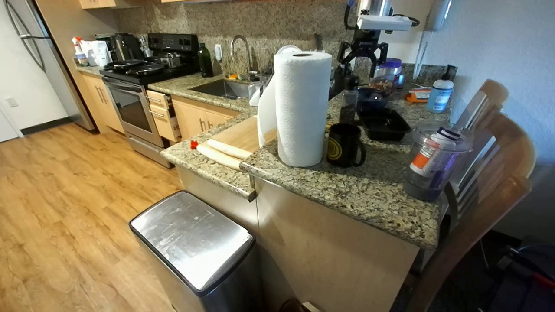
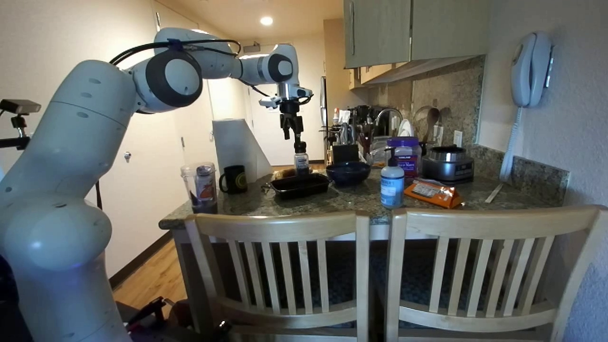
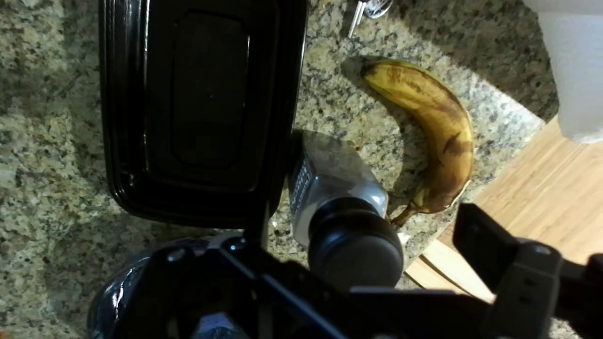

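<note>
My gripper is open, its two fingers spread wide and pointing down, with nothing held. In the wrist view the black cap of a clear grinder bottle [image 3: 339,178] appears in the gap between them. Exterior view 2 has the gripper [image 2: 293,136] right above that upright bottle [image 2: 301,163]; whether a fingertip touches the cap, I cannot tell. A black tray [image 3: 209,96] sits close beside the bottle. On its other side lies a browned yellow banana [image 3: 446,130]. From exterior view 1, my gripper [image 1: 362,61] is over the far part of the counter, beyond the paper towels.
A tall paper towel roll [image 1: 303,109] and a black mug [image 1: 344,145] stand nearby on the counter. A dark blue bowl [image 2: 348,173] is beside the tray. Further off are a soap bottle [image 2: 392,185], a purple-lidded jar [image 2: 404,156] and an orange packet [image 2: 433,193]. Chairs line the counter's edge.
</note>
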